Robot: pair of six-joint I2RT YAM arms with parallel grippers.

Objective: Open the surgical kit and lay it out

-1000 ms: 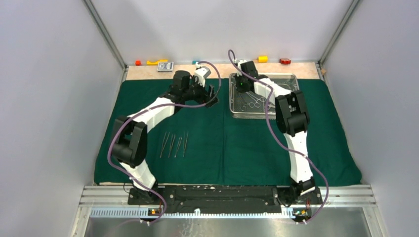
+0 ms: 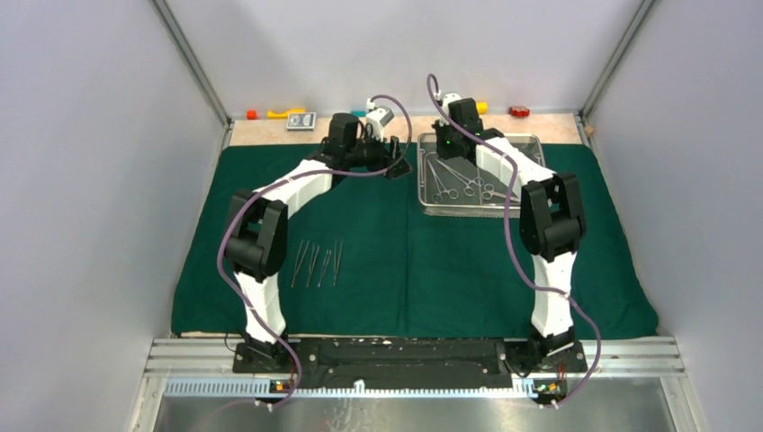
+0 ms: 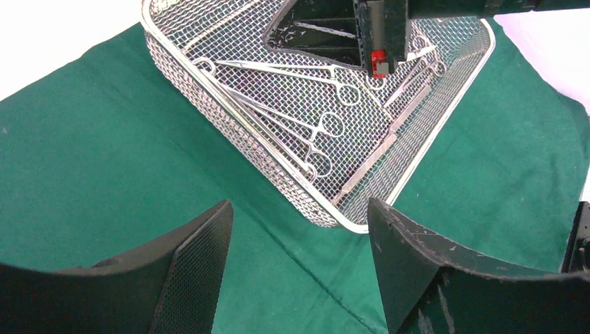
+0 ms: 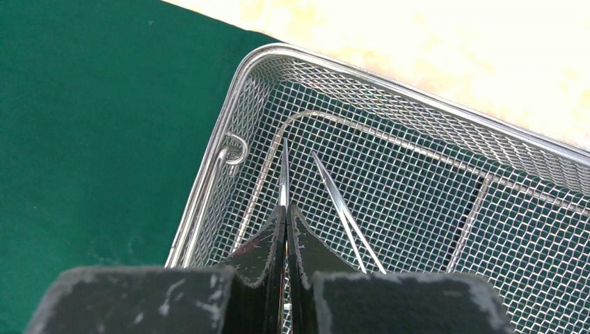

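The mesh instrument tray holds several ring-handled instruments, among them scissors-like ones at its left side. My right gripper is shut over the tray's back left corner. A thin pointed tip shows just ahead of its fingers; whether it is between them or below, I cannot tell. Another pointed pair of blades lies on the mesh to the right. My left gripper is open, its fingers wide apart and empty, left of the tray. Several slim instruments lie side by side on the green cloth.
Green cloth covers the table, with free room in front of the tray and at its right. A small box, a red item and other bits stand along the back edge. Both grippers are close together near the tray's left side.
My right gripper has moved slightly back and right over the tray. The leftmost scissors-like instrument in the tray has shifted. My left gripper has moved back and right toward the tray.
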